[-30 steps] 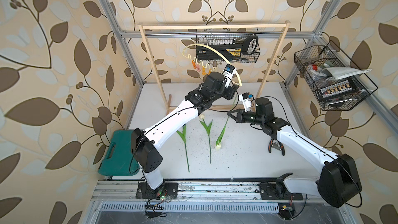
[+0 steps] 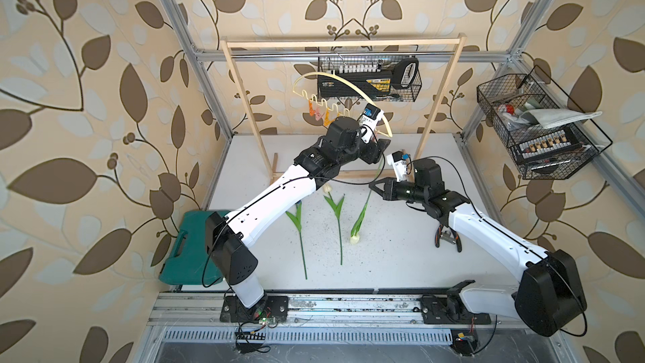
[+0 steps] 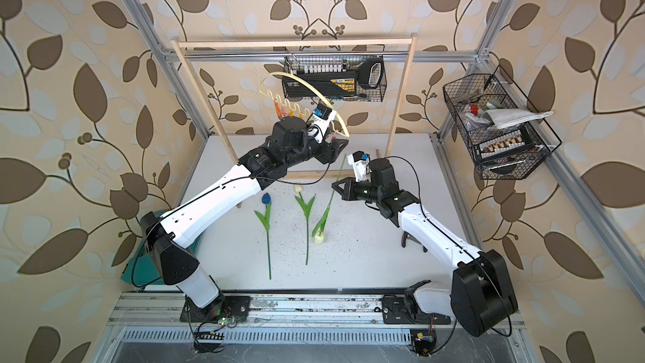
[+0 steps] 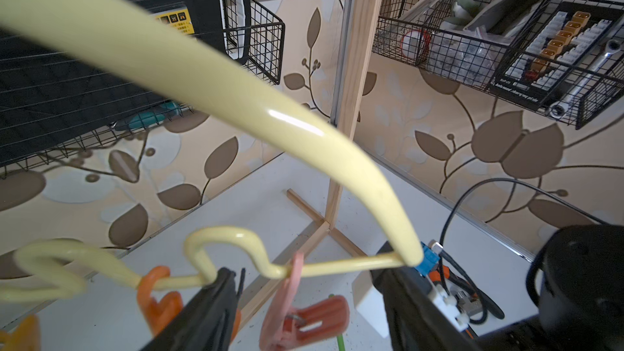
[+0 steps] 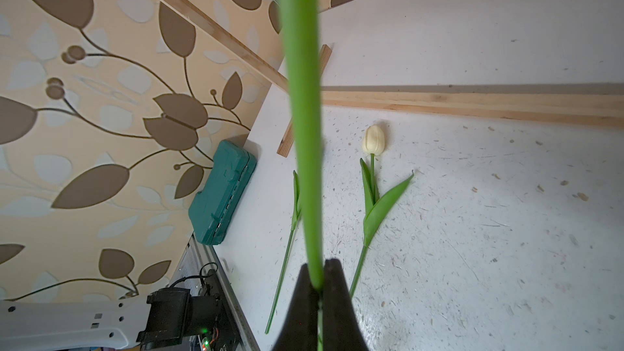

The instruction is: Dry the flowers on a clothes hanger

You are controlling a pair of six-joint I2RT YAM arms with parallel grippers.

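Note:
A pale yellow hanger (image 2: 346,82) with orange, yellow and pink clips hangs tilted below the wooden rack's crossbar, right end low. My left gripper is open at that end, its fingers on either side of a pink clip (image 4: 315,330); contact cannot be told. My right gripper is shut on the green stem of a white tulip (image 2: 354,236), which hangs bloom down, the stem's end rising above the fingers toward the left gripper. On the table lie a blue tulip (image 3: 266,199) and another white tulip (image 3: 299,189).
The wooden rack (image 2: 344,43) frames the back. Wire baskets (image 2: 403,96) hang behind it and at the right (image 2: 557,171). A green case (image 2: 181,255) sits front left, pliers (image 2: 448,236) at the right. The front middle of the table has the stems of the two lying tulips reaching into it.
The hanger's right end has stayed nearly in place. My left arm has shifted slightly; my right arm and the tulip it holds have stayed put.

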